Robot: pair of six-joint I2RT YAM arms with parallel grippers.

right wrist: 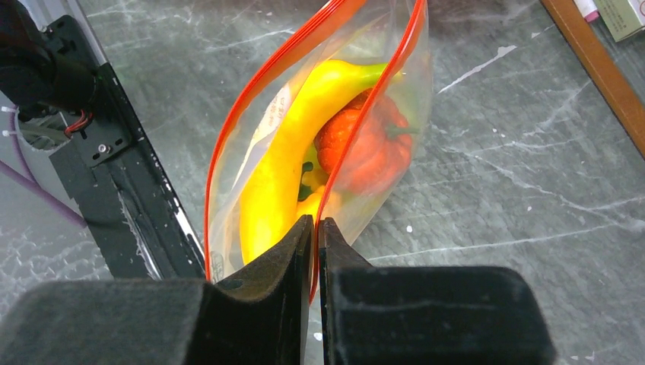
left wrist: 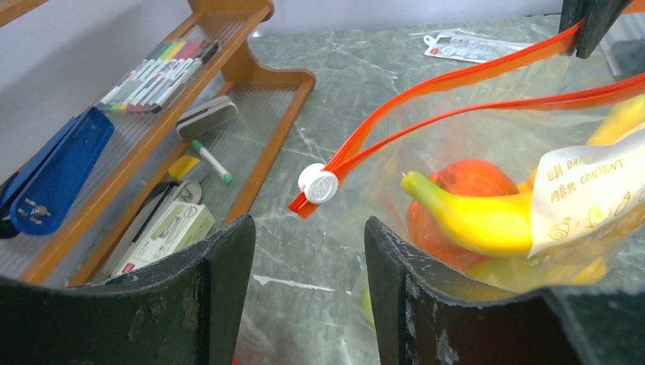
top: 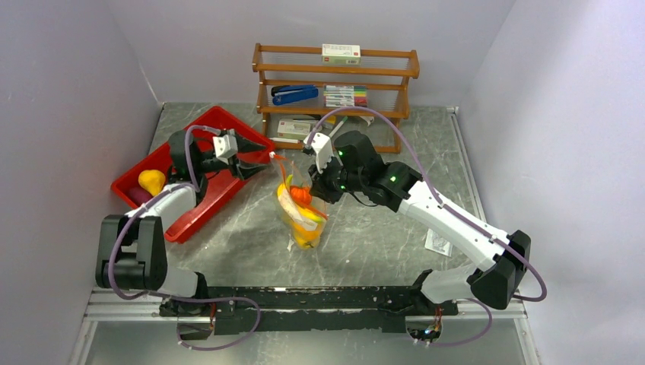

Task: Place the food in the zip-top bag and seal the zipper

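Note:
A clear zip top bag (top: 313,237) with an orange zipper stands at the table's middle, its mouth spread apart. Inside show a yellow banana-shaped food (right wrist: 275,182) and an orange pumpkin-like food (right wrist: 373,144), with more yellow food beneath. My right gripper is shut on one orange edge of the bag's mouth. To the left, my left gripper (top: 255,158) stands open, nothing between its fingers. The white zipper slider (left wrist: 322,186) lies ahead of those fingers (left wrist: 230,266), apart from them, at the bag's near zipper end.
The red bin (top: 199,220) at left holds a yellow food (top: 151,181) and a dark red one (top: 139,196). Behind the bag stands a wooden rack (top: 335,71) with a blue stapler (top: 295,94) and markers (top: 345,96). Table space at front right is mostly clear.

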